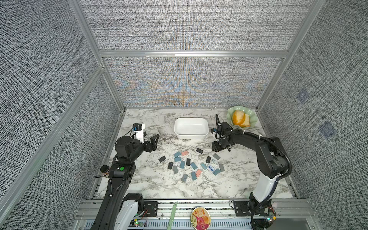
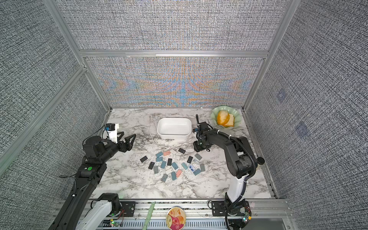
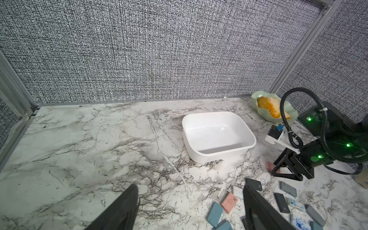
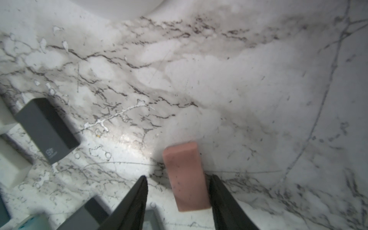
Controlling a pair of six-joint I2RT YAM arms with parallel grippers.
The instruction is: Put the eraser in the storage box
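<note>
A pink eraser (image 4: 187, 176) lies on the marble table right of the scattered erasers, between the parted fingers of my right gripper, which hovers low over it; one finger is very near its side, and contact is unclear. The white storage box (image 1: 191, 126) (image 3: 216, 136) stands empty at the back middle, left of that gripper. My left gripper is open with nothing between its fingers, held above the left part of the table and pointing toward the box.
Several grey, blue, black, pink and white erasers (image 2: 169, 161) are spread over the middle front. A green bowl with bread (image 2: 225, 117) stands at the back right. The left back of the table (image 3: 84, 145) is clear.
</note>
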